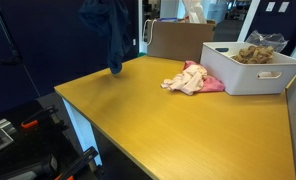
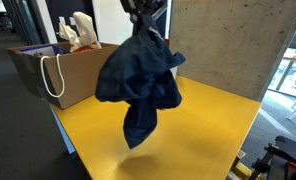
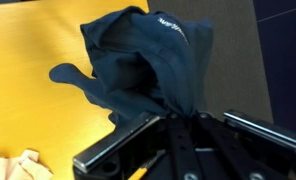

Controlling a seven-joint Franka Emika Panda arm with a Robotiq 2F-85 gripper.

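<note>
A dark navy cloth (image 1: pixel 108 32) hangs in the air over the table's far left end in exterior view 1. In exterior view 2 the same cloth (image 2: pixel 143 85) dangles in loose folds above the yellow table (image 2: pixel 203 110). From the wrist view, the cloth (image 3: pixel 148 60) bunches up between the fingers of my gripper, which is shut on it. Pale lettering shows on part of the fabric. Exterior view 1 leaves the gripper out of frame above.
Pink and cream cloths (image 1: pixel 193 79) lie crumpled at the table's far side. Behind them stand a cardboard box (image 1: pixel 178 40) and a white bin (image 1: pixel 250 70) with brown items and a plastic bag. The table's near and middle parts are bare.
</note>
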